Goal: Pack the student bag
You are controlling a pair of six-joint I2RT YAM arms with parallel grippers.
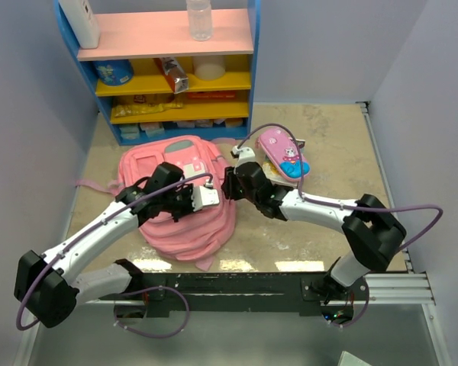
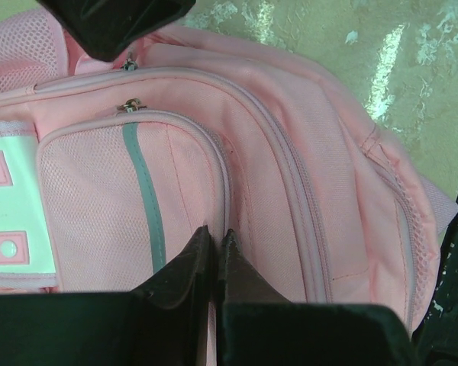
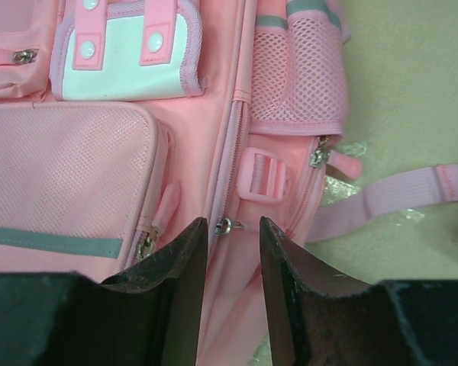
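Note:
The pink school bag (image 1: 202,236) lies on its back on the floor, its front pocket (image 2: 99,183) facing up. My left gripper is shut on the pocket's piped side edge, pinching a fold of pink fabric. At the bag's right side my right gripper stands part open, its fingertips apart. A metal zipper slider (image 3: 226,226) on the main seam shows in the gap between them in the right wrist view; whether either finger touches it I cannot tell. The pink pencil case (image 1: 284,155) rests on the books (image 1: 275,175) to the right.
The blue shelf (image 1: 253,69) behind the bag holds a clear bottle (image 1: 200,21), a snack bag (image 1: 172,75) and other goods. A loose strap (image 3: 393,197) and a buckle (image 3: 262,175) lie near my right gripper. Bare floor (image 1: 343,152) is free at right.

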